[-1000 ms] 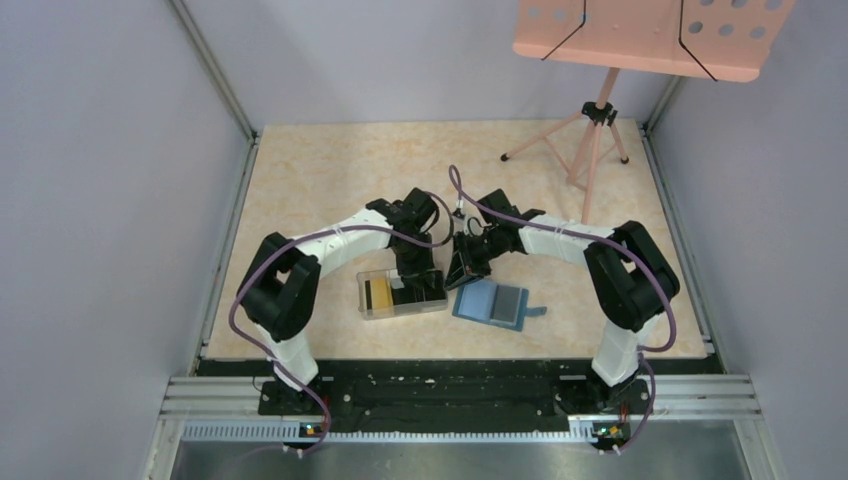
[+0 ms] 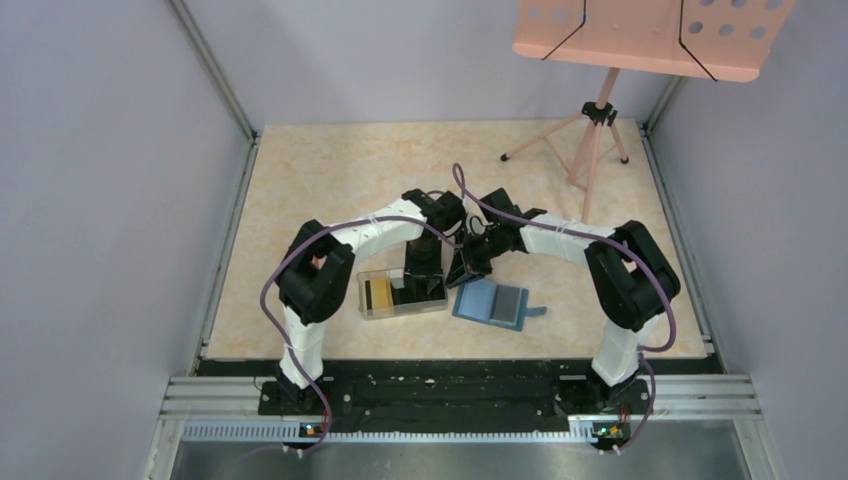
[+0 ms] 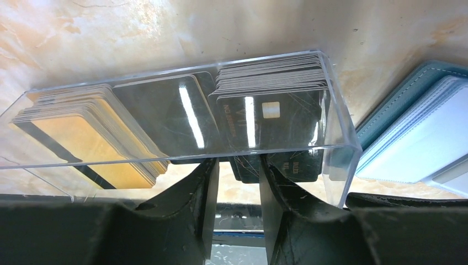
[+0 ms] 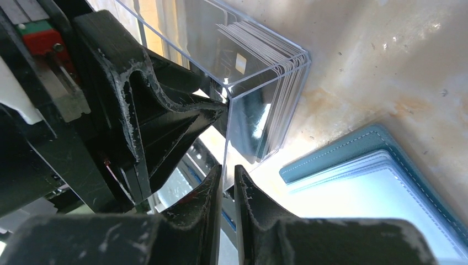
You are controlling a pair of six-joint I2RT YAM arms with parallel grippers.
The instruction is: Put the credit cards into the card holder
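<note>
A clear acrylic box (image 2: 365, 310) holds gold cards (image 3: 83, 132) at left and black cards (image 3: 270, 116) at right. My left gripper is at the front of the black-card compartment, fingers parted with a narrow gap; whether a card is between them is unclear. My right gripper is shut on the box's right end wall. The blue card holder (image 2: 487, 302) lies open just right of the box, also seen as the blue wallet (image 3: 403, 132) in the left wrist view.
A pink stand (image 2: 590, 140) stands at the back right. The table (image 2: 330, 170) is clear at the back and left. Both arms are close together above the box.
My left arm has moved right, to over the black cards at the box's right end. The right arm looks nearly still.
</note>
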